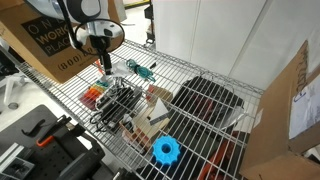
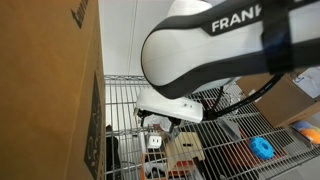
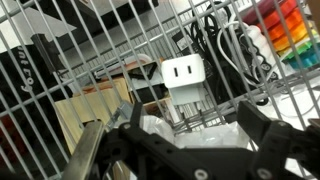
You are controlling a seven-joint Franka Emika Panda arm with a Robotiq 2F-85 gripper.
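Observation:
My gripper stands open in the wrist view, its dark fingers (image 3: 85, 155) apart at the lower left and lower right. Between and beyond them lies a crumpled clear plastic bag (image 3: 205, 137), partly hidden by the gripper. Just past the bag is a white plug adapter (image 3: 183, 72) with two dark slots. Black and white cables (image 3: 228, 48) lie beside it. In exterior view 1 the gripper (image 1: 106, 69) hangs over the wire rack, close to the clear bag (image 1: 122, 69) and a teal object (image 1: 142, 70). Whether it touches anything there cannot be told.
Rainbow-coloured pieces (image 1: 94, 95) lie left of the cable heap. A wooden board (image 1: 150, 117), a blue ring-shaped thing (image 1: 166, 150) and dark items occupy other parts of the wire rack (image 1: 185, 72). Cardboard boxes (image 1: 285, 110) stand at both sides. The rack's right side has a large dark case and red items.

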